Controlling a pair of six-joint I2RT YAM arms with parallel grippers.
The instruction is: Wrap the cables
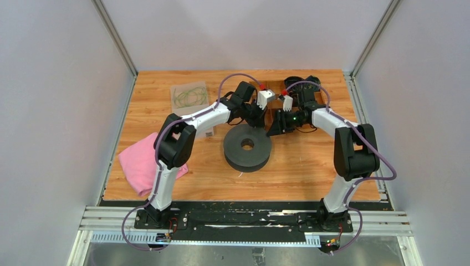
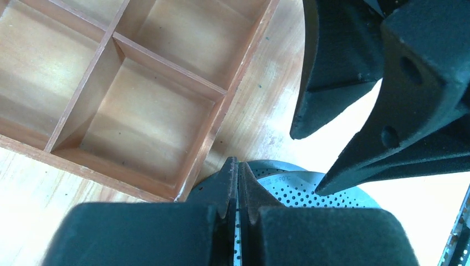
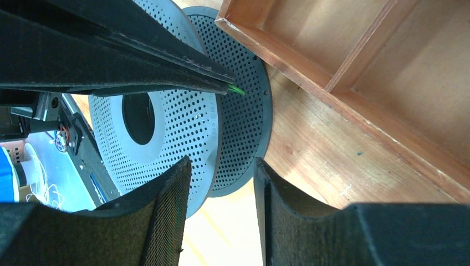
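Observation:
A dark perforated reel (image 1: 238, 158) with a round centre hole stands mid-table, also filling the left of the right wrist view (image 3: 188, 127). My left gripper is shut over the reel's back edge, beside the wooden box. A short bit of green cable (image 3: 236, 90) shows at the tip of my left gripper's black fingers above the reel in the right wrist view; they grip it. My right gripper is part open over the reel's right edge, nothing seen between its fingers.
The wooden box (image 2: 161, 61) lies behind the reel, dark coils in its back right. A clear tray (image 1: 183, 88) with green cable is back left, a pink cloth (image 1: 144, 163) front left. The front right table is clear.

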